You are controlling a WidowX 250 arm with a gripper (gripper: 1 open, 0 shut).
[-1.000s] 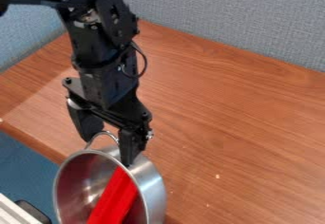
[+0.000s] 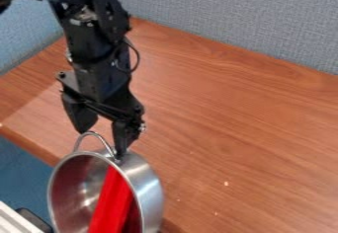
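A black robot arm comes down from the top left, its gripper (image 2: 103,136) just over a steel pot (image 2: 144,192) at the bottom left. The pot is tipped toward the camera, with a wire handle at its top and a long red object (image 2: 113,202) inside. One finger reaches the pot's upper rim by the handle; the other is left of it, higher. The fingers appear apart; whether anything is held between them is unclear.
The wooden table (image 2: 238,118) is clear to the right and behind. Grey padded walls stand at the back and left. A blue surface and a white edged item are at the lower left.
The arm has shifted slightly left and up since a second ago, and the pot has moved a little left and up with it.
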